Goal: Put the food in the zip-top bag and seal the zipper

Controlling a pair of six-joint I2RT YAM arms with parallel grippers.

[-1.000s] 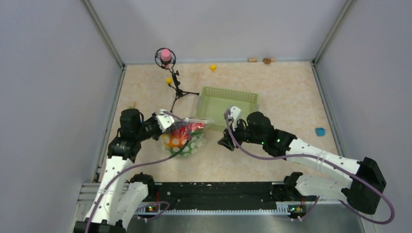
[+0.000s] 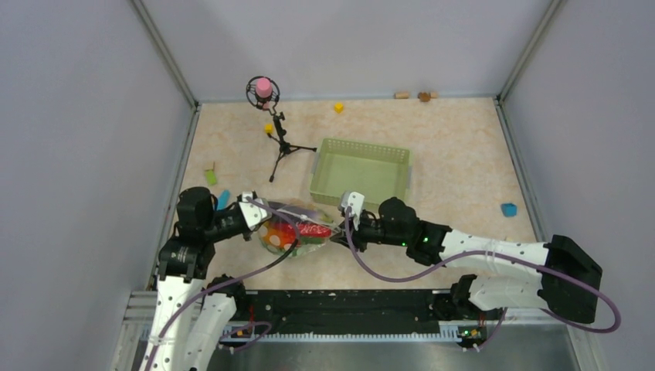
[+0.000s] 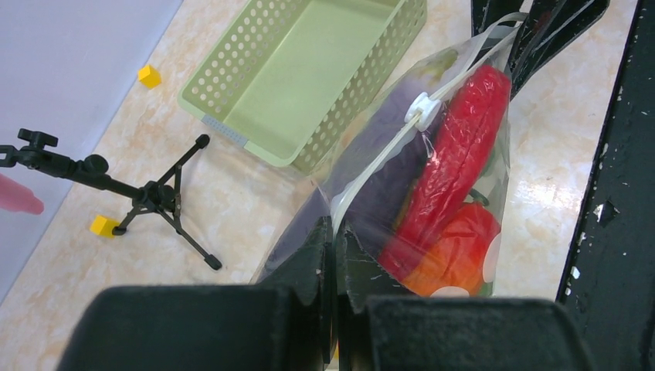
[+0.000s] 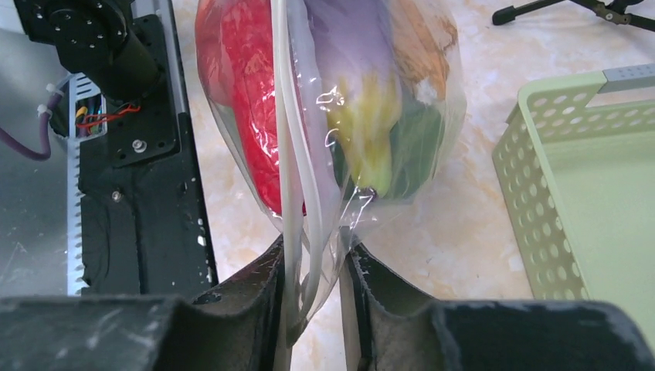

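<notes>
A clear zip top bag (image 3: 456,185) holds food: a long red item (image 3: 446,170), a red-orange one, purple and green pieces. Its zipper strip runs between the grippers, with a white slider (image 3: 422,108) on it. My left gripper is shut on the zipper end of the bag at the left. My right gripper is at the bag's other end, the plastic and strip lying between its fingers; whether these are closed on it I cannot tell.
A green basket (image 2: 360,147) sits behind the bag. A black tripod (image 2: 284,145) stands at back left, with small blocks scattered around. The table's right side is mostly clear; the dark front edge lies close by.
My left gripper has shifted left and toward the front with the bag, which turned slightly. My right gripper has moved left to the bag's free end.
</notes>
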